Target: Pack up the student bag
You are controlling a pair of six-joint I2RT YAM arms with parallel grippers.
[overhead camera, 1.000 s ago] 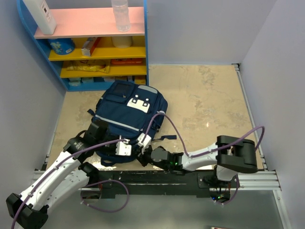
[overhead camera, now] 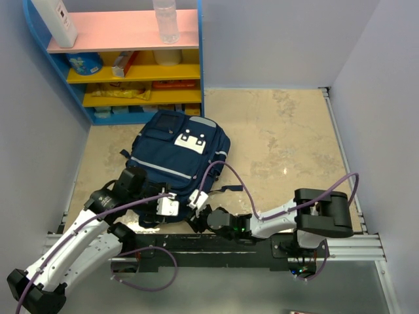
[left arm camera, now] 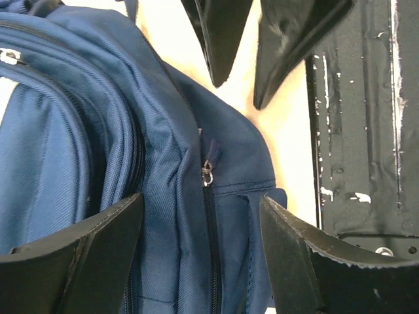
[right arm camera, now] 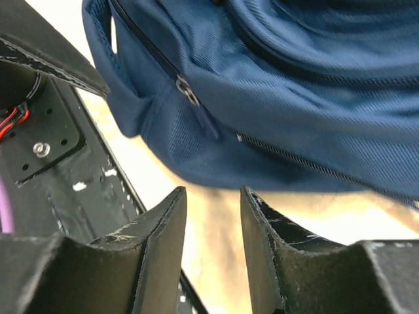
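Observation:
The dark blue school bag (overhead camera: 170, 150) lies flat on the table in front of the shelf. At the bag's front edge, my left gripper is open above the blue fabric, with a zipper pull (left arm camera: 207, 171) just beyond its fingers. My right gripper stands open beside the bag's front corner, with bare table between its fingertips. The same pull (right arm camera: 208, 122) hangs just past them. In the left wrist view, the right gripper's dark fingers (left arm camera: 226, 39) reach in from the top, apart from the pull.
A blue shelf unit with yellow boards (overhead camera: 150, 97) stands behind the bag, holding a clear bottle (overhead camera: 166, 23), a white bottle (overhead camera: 60, 25), a blue container (overhead camera: 85, 63) and a yellow packet (overhead camera: 121, 90). Table to the right (overhead camera: 281, 144) is clear.
My right gripper shifted slightly away from the left gripper. The left arm has barely moved; the bag lies where it was.

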